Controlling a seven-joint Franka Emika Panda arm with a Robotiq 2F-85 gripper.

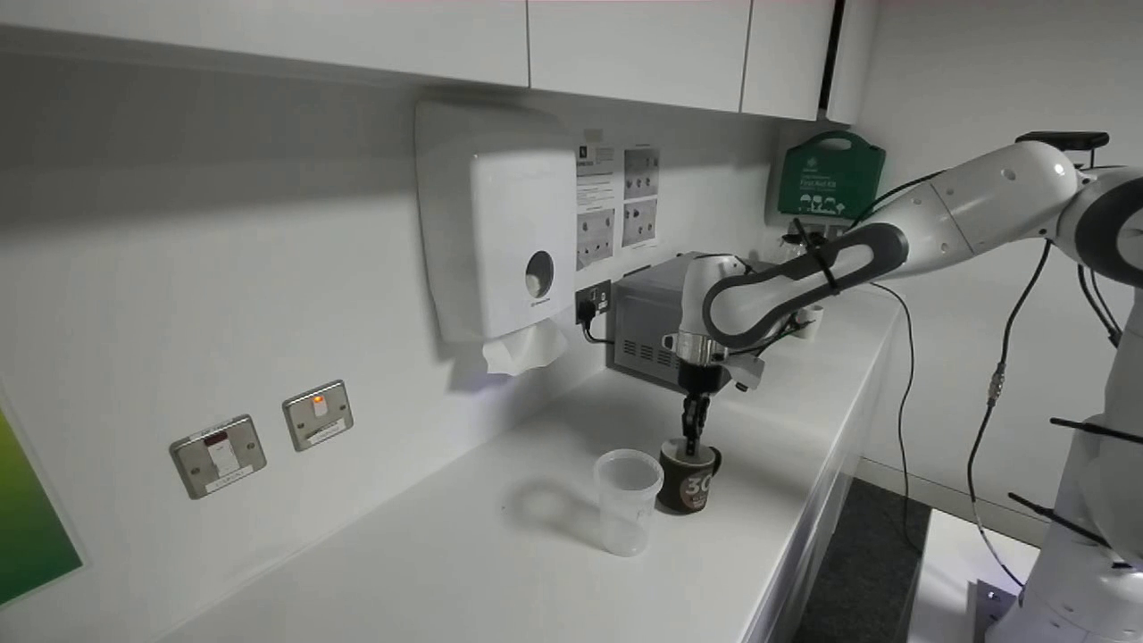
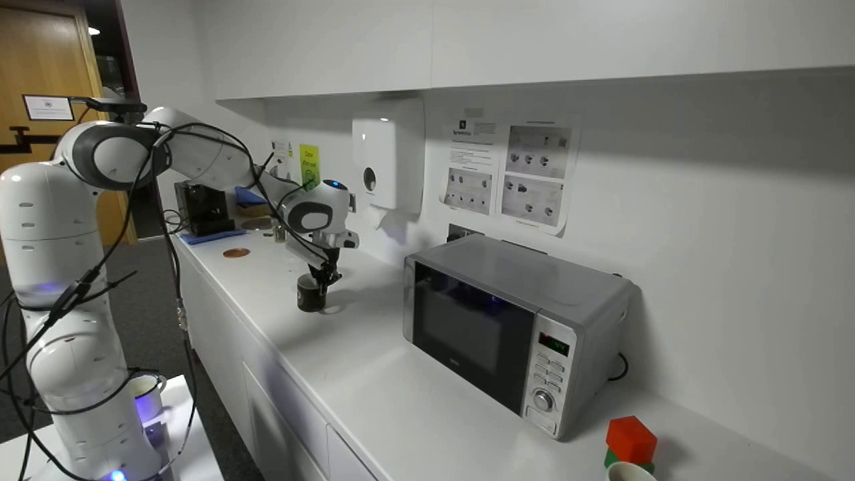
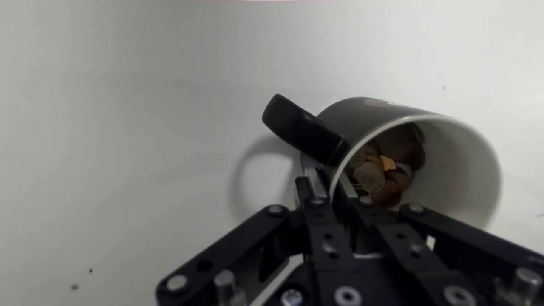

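A dark mug (image 1: 683, 488) with a white inside stands on the counter, close beside a clear plastic cup (image 1: 627, 504). Coins (image 3: 377, 173) lie at the bottom of the mug, as the wrist view shows. My gripper is shut on the mug's wall near the black handle (image 3: 301, 125), one finger inside and the other outside. From the far side, the mug (image 2: 310, 295) appears below my downward-pointing gripper (image 2: 322, 282). Whether its base touches the counter cannot be made out for certain.
A grey microwave (image 2: 481, 329) stands against the wall behind the mug. A red block (image 2: 631, 439) and a white cup (image 2: 629, 473) are at the counter's far end. Free counter (image 1: 461, 568) spreads in front of the clear cup.
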